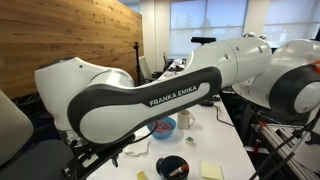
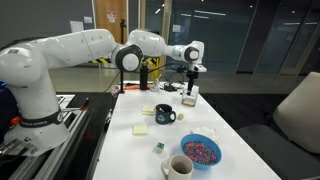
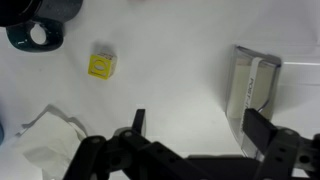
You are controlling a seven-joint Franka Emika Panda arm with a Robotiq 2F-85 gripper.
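My gripper is open above the white table, its fingers wide apart and nothing between them. To the right in the wrist view lies a clear, flat box [image 3: 238, 95] with a white label strip, its lower end partly covered by the right finger. A small yellow block [image 3: 101, 66] sits up and left of the fingers. The dark mug [image 3: 42, 32] shows at the top left corner, and a crumpled white cloth [image 3: 52, 145] lies at lower left. From the second exterior view, the gripper [image 2: 188, 86] hangs at the table's far end, close to the pale box [image 2: 189, 100].
A blue bowl [image 2: 200, 151] with reddish contents and a white mug [image 2: 178, 169] stand at the opposite end. A pale yellow pad [image 1: 211, 170] and a small greenish block [image 2: 158, 148] also lie on the table. Bare tabletop surrounds most items.
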